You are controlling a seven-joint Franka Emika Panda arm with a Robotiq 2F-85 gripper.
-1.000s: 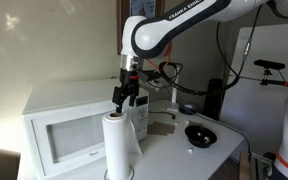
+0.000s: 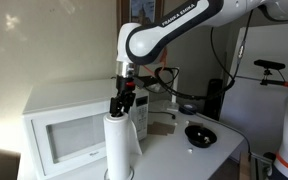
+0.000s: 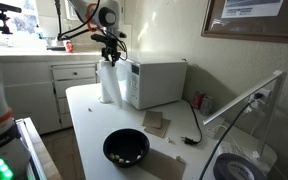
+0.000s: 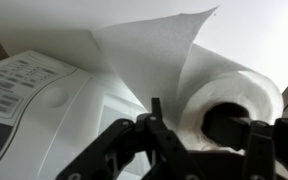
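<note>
A tall white paper towel roll [image 2: 116, 150] stands upright on the counter in front of the microwave. At its top is my gripper [image 2: 120, 106], pointing downward. From the wrist view, the gripper is part open, its fingers apart. One finger is at the loose paper sheet [image 4: 156, 55] outside the roll; the other is over the dark hole of the roll [image 4: 191, 132]. Whether either finger presses on the paper cannot be made out. The sheet hangs off the roll's side.
The white microwave [image 2: 72, 142] stands close behind the roll. A black bowl holding small white pieces [image 3: 126, 147] sits on the counter [image 3: 92, 135], with a brown board [image 3: 155, 123] near it. A black cord [image 3: 196, 120] trails by the wall. Open counter lies between roll and bowl.
My gripper has come down slightly onto the top of the roll. The roll, microwave and bowl look unmoved.
</note>
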